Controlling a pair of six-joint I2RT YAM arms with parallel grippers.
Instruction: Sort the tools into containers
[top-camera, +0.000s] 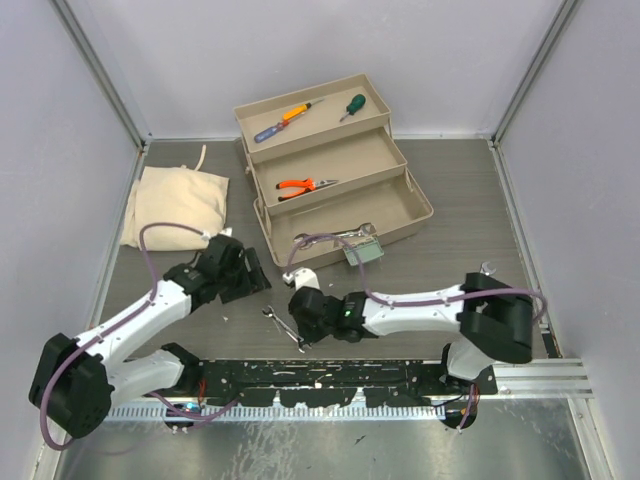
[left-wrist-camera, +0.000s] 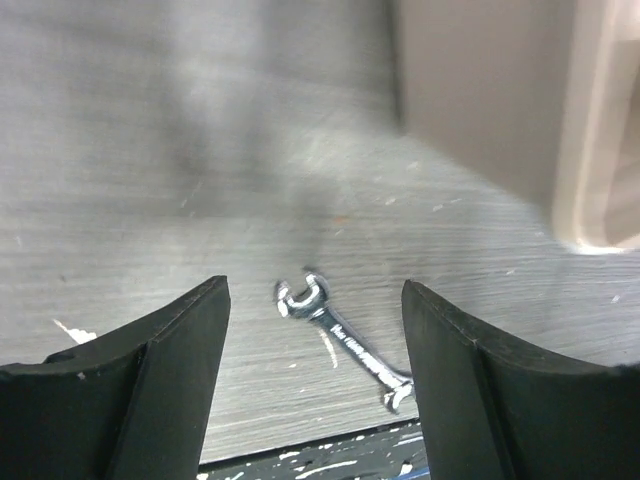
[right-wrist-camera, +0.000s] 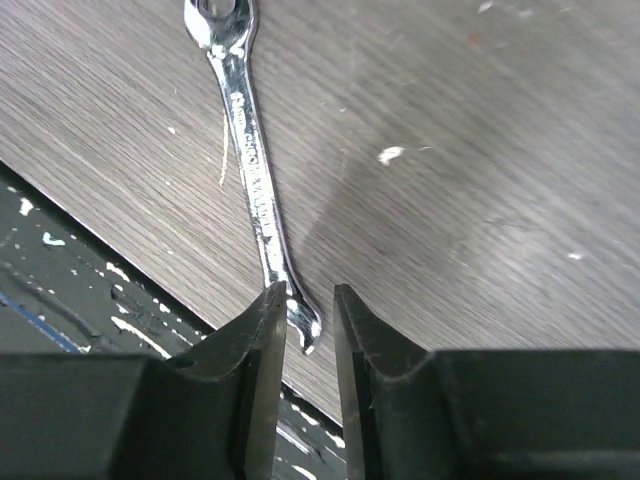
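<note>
A small silver wrench (top-camera: 285, 325) lies on the table beside my right gripper. In the right wrist view its lower end is just beyond the fingertips, and its shaft runs up to the left. That gripper is part open, with a narrow gap and nothing held. My left gripper stands part open and empty, the wrench showing on the table beyond its fingers. A beige tiered toolbox (top-camera: 420, 215) holds a wrench (top-camera: 335, 237) in its lowest compartment, orange-handled pliers (top-camera: 306, 185) in the middle one, and screwdrivers (top-camera: 355, 105) in the top tray.
Another wrench (top-camera: 487, 269) is on the table at the right, partly hidden by my right arm. A cream cloth bag (top-camera: 177, 207) rests at the back left. The scuffed black front edge (top-camera: 320, 375) lies close to the small wrench. The table right of the toolbox is otherwise clear.
</note>
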